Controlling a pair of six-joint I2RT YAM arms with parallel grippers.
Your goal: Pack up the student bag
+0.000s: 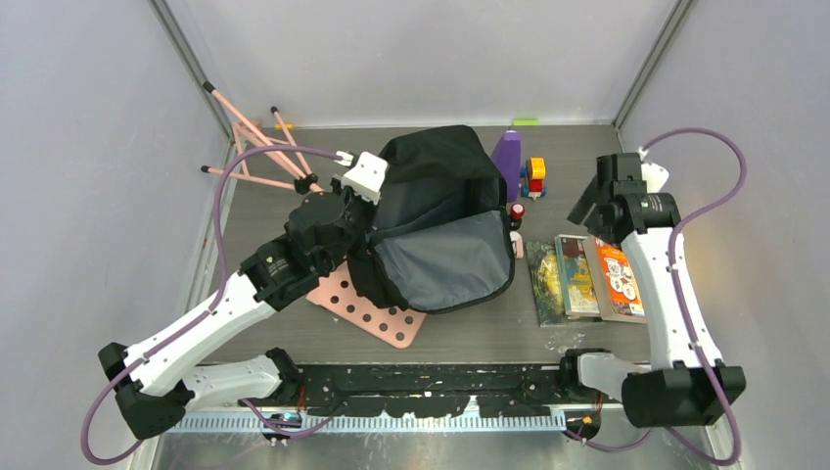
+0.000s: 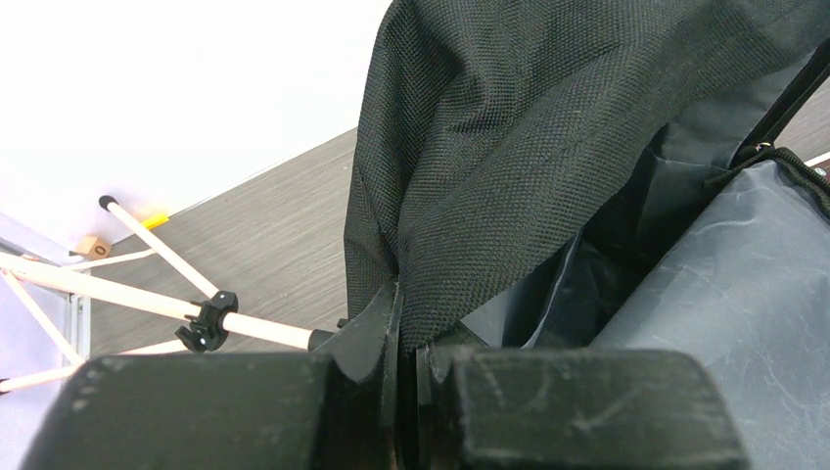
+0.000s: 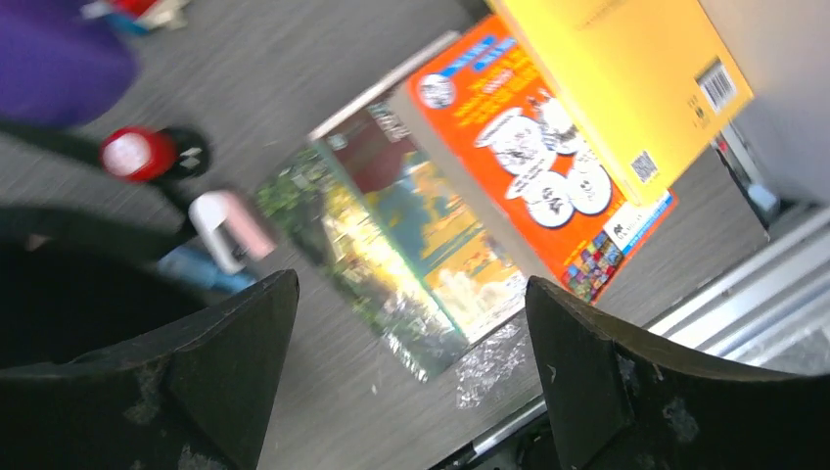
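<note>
The black bag lies open in the middle, grey lining showing. My left gripper is shut on its dark mesh fabric at the left side. My right gripper stands open over several books: a green one, an orange one and a yellow one at the right. Pink and blue stationery beside the bag is blurred.
A pink perforated board lies partly under the bag; a pink pole frame stands back left. A purple object and a toy car sit right of the bag.
</note>
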